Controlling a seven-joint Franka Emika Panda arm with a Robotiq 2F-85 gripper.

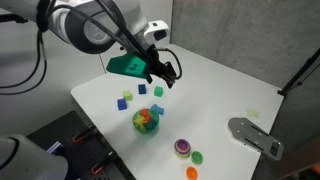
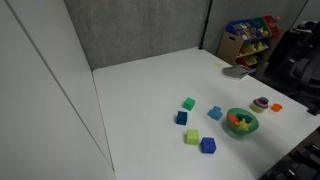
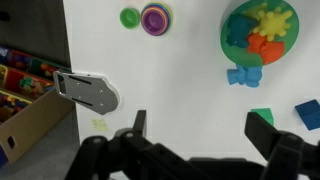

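Above the white table my gripper hangs open, its two fingers well apart and nothing but bare tabletop showing between them. A green bowl (image 1: pixel 155 123) with orange, yellow and blue pieces in it stands near the front of the table. Just outside it lies a light blue piece (image 3: pixel 245 76). A green block (image 3: pixel 263 116) sits close to one fingertip in the wrist view, though lower down on the table. Farther along are a dark blue block (image 3: pixel 309 114), a yellow-green block (image 2: pixel 192 137) and a blue block (image 2: pixel 208 146).
Stacked purple rings (image 1: pixel 182 148) stand beside a green round piece (image 1: pixel 197 157) and an orange piece (image 1: pixel 192 173). A grey metal plate (image 3: pixel 88 92) lies near the table edge, by shelves of coloured bins (image 2: pixel 247 42). The table's middle is free.
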